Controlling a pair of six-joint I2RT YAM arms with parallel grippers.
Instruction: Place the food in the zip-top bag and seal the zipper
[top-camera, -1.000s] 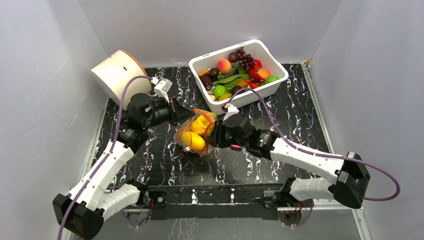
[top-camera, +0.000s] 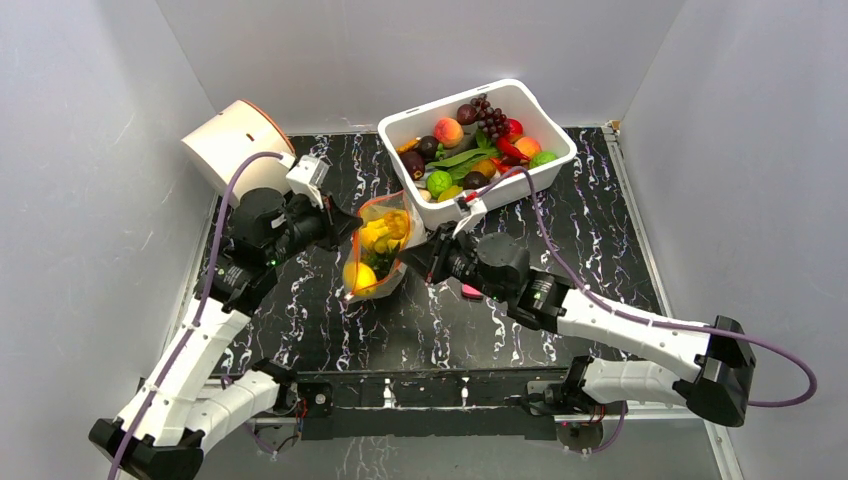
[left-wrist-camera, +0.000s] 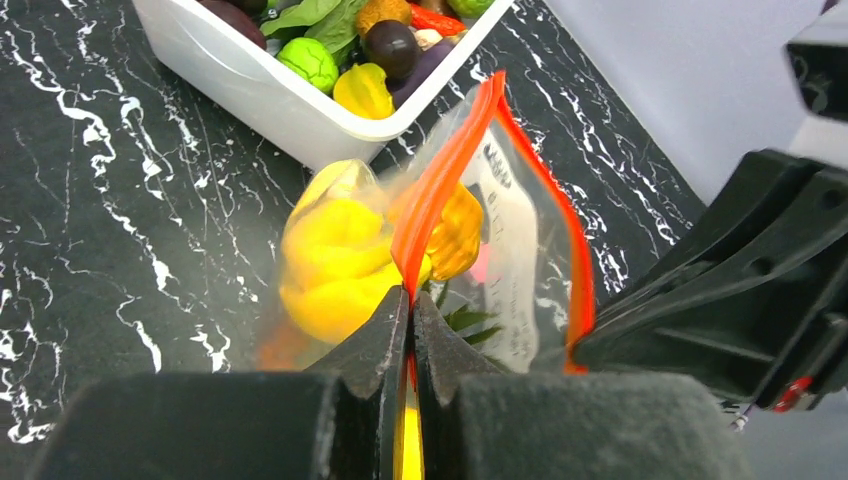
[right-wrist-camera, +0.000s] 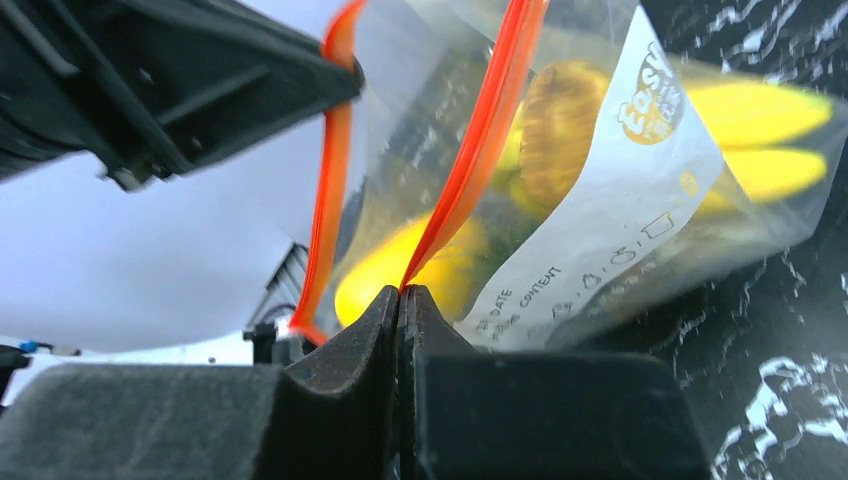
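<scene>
A clear zip top bag (top-camera: 398, 278) with an orange-trimmed mouth stands between my two grippers in the top view, its mouth spread open. Inside it are yellow food pieces (top-camera: 384, 232), with a round yellow one (top-camera: 360, 278) at the front and some green leaves. My left gripper is shut on one orange edge of the bag's mouth. Opposite it, my right gripper is shut on the other orange edge (right-wrist-camera: 470, 170). A printed white label (right-wrist-camera: 610, 200) shows on the bag's side in the right wrist view.
Behind the bag sits a white bin (top-camera: 400, 172) full of fruit and vegetables, close to it. A cream cylinder (top-camera: 235, 140) lies at the back left. Near the right gripper lies a small pink item (top-camera: 471, 292). The marble surface is clear at front and right.
My left gripper has moved left, and the right one has turned and shifted slightly left and up. The bag's mouth has widened from narrow to a broad opening, and the bag stands further left.
</scene>
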